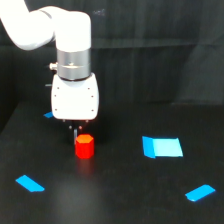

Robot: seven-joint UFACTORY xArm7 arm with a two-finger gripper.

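A small red block (85,148) stands upright on the dark table, left of centre in the camera view. Above it hangs the white arm, pointing down, with my gripper (79,129) at its lower end. The dark fingers come down close to the block's top and its left edge. Against the dark background their tips are hard to make out, so whether they touch the block or how wide they stand does not show.
A light-blue box or folded piece (167,147) lies to the right of the block. Blue strips mark the table at front left (30,183) and front right (200,192). Open table lies between them.
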